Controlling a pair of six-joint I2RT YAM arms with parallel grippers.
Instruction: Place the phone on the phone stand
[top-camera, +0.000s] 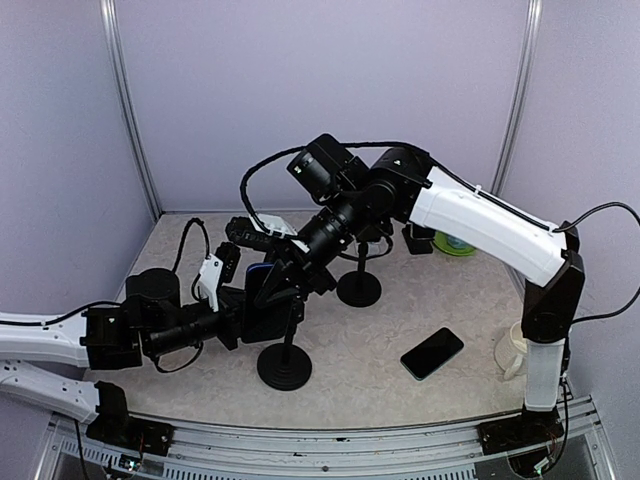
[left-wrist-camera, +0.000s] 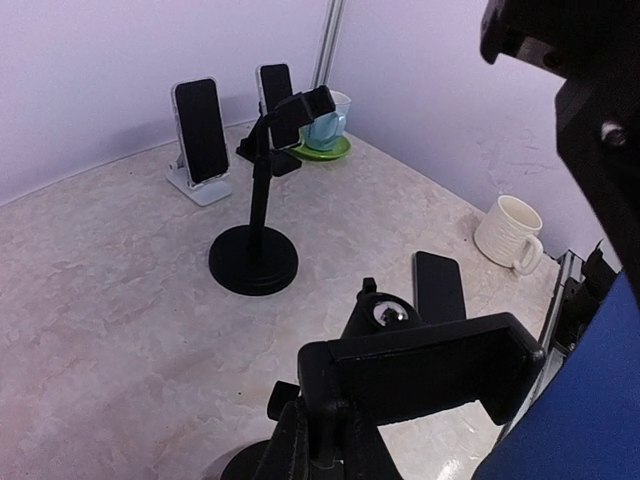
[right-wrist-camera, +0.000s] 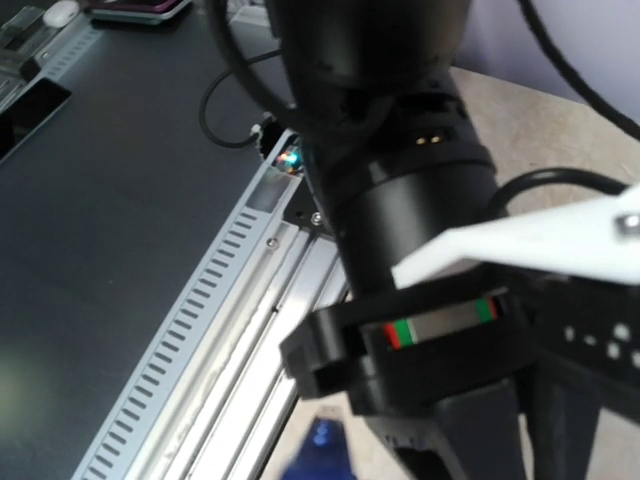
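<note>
My left gripper (top-camera: 240, 305) is shut on the black phone stand, whose round base (top-camera: 284, 368) stands at the front centre; in the left wrist view its fingers close round the stand's holder (left-wrist-camera: 430, 368). My right gripper (top-camera: 275, 280) is shut on a blue-edged phone (top-camera: 262, 320), held upright at that holder; whether the phone rests on it is hard to tell. In the left wrist view the phone's blue back (left-wrist-camera: 570, 400) is close at the right. In the right wrist view its blue part (right-wrist-camera: 318, 455) is blurred.
A second stand (top-camera: 358, 292) is behind, a loose phone (top-camera: 432, 352) lies right of centre, a mug (top-camera: 510, 353) is at the right. Phones on stands and a cup on a green saucer (top-camera: 455, 246) are at the back.
</note>
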